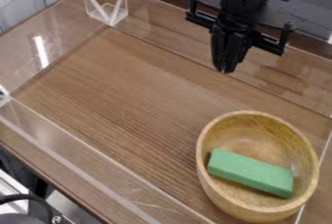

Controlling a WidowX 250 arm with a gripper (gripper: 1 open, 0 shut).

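A round wooden bowl (255, 143) sits at the lower right with a green block (249, 173) lying in it. My black gripper (224, 51) hangs over the back right of the wooden table, well behind the bowl. Nothing clearly shows between its fingers, and their spacing is hard to make out.
A clear bracket-like object (105, 10) stands at the back left. The middle and left of the wooden tabletop (111, 107) are bare. Dark cables show at the lower left corner.
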